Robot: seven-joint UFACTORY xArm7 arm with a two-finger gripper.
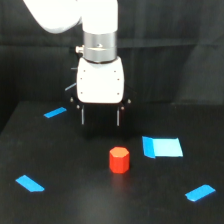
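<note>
A red block [119, 160] with a hexagonal outline rests on the black surface, a little right of the middle and towards the front. Above and behind it in the picture hangs my white gripper [101, 114], pointing down. Its two dark fingers stand wide apart, with nothing between them. A clear gap shows between the fingertips and the block.
A light blue square [168, 147] with a darker blue strip [148, 147] along its left side lies to the block's right. Blue tape pieces mark the back left [55, 112], front left [30, 184] and front right [200, 192]. Elsewhere the black surface is bare.
</note>
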